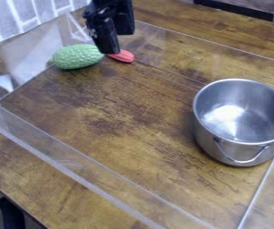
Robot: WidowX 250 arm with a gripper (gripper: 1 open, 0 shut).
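Observation:
My black gripper [111,46] is at the top left, just above a small pink object [123,56] lying on the wooden board. A green textured oval object [76,56] lies just left of it. Whether the fingers are open or shut is hard to tell from this view.
A steel pot [241,122] with a handle stands on the right. The middle and front of the wooden surface [115,134] are clear. Clear edging strips border the area, and a pale cloth hangs at the upper left.

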